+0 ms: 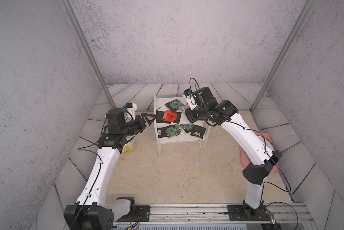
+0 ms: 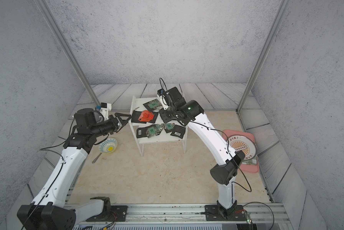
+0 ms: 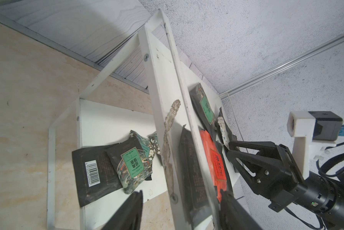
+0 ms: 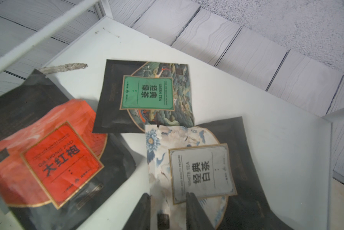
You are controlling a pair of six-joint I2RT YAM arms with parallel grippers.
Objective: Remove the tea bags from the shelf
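On the white shelf's upper board (image 4: 290,126) lie a red Da Hong Pao tea bag (image 4: 60,164), a green tea bag (image 4: 147,92) and a white tea bag (image 4: 202,172). My right gripper stands part open over the white tea bag, a finger on either side of its patterned end; whether they touch it cannot be told. More green tea bags (image 1: 173,130) and two dark ones (image 1: 198,131) rest on the lower level. At the shelf's left side, my left gripper is shut on the shelf's side frame (image 3: 160,115).
A patterned bowl (image 2: 107,145) and a spoon (image 2: 96,158) are on the table at left. On the right is a pink tray (image 2: 252,167) holding a round plate (image 2: 239,144). The table in front of the shelf (image 1: 172,172) is clear.
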